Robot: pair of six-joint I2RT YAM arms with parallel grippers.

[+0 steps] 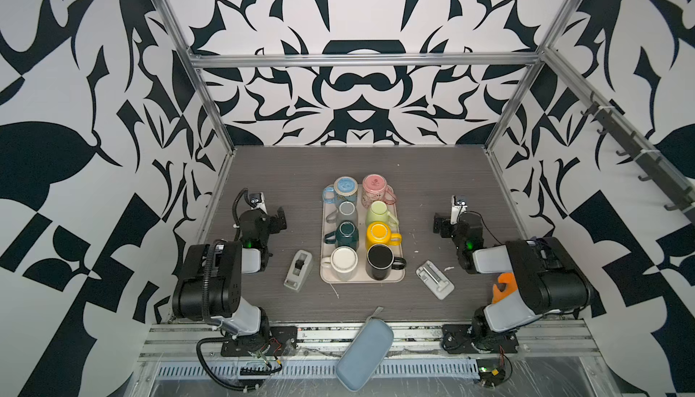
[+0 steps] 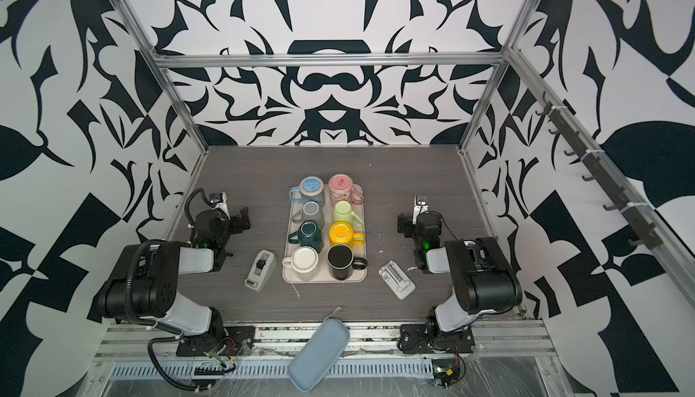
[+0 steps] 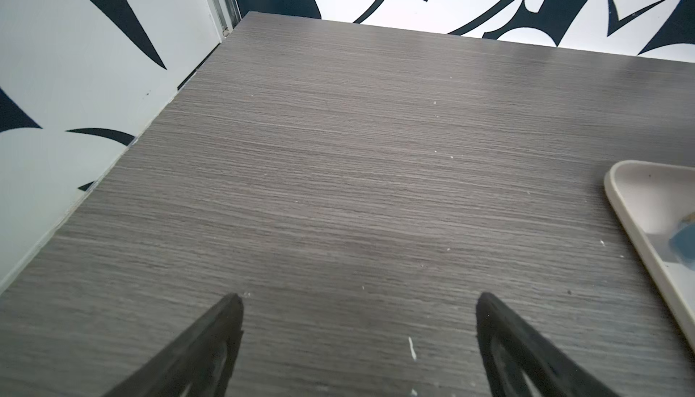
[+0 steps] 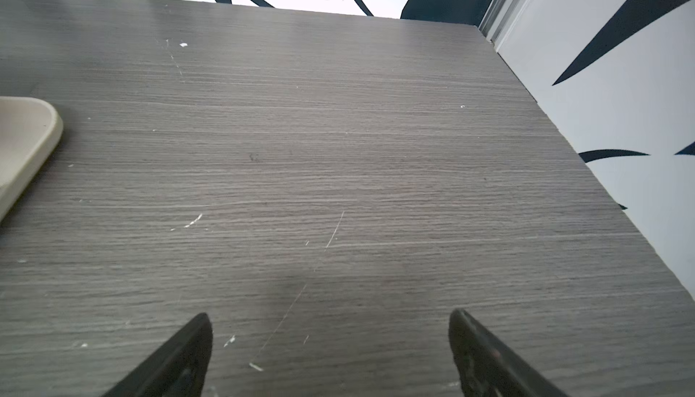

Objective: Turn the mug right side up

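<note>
Several mugs stand on a beige tray [image 1: 325,275] mid-table. At the back, the blue mug [image 1: 346,185] and pink mug [image 1: 374,183] appear bottom up, as does the yellow mug [image 1: 378,232]. Grey [image 1: 346,210], light green [image 1: 378,211], teal [image 1: 346,234], white [image 1: 344,263] and black [image 1: 379,261] mugs fill the rest; the orientation of some is unclear. My left gripper is open and empty over bare table left of the tray. My right gripper is likewise open and empty, right of it.
Small grey devices [image 1: 297,270] lie either side of the tray's front. A blue-grey pouch [image 1: 364,353] rests beyond the front edge. An orange object [image 1: 503,288] is partly behind the right arm. The table [image 1: 362,158] is clear at the back.
</note>
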